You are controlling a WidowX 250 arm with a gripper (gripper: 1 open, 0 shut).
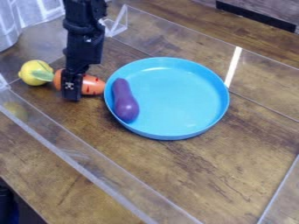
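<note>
An orange toy carrot (90, 85) with a pale green top lies on the wooden table left of a blue plate (190, 101). My black gripper (73, 87) is down over the carrot, shut on it around its middle. A purple eggplant (125, 101) lies on the left part of the plate. A yellow round object (35, 70) sits just left of the carrot.
A white-and-grey checked cloth (7, 22) is at the top left. Clear strips of a barrier run along the left and right. The table (198, 175) is clear in front of and behind the plate.
</note>
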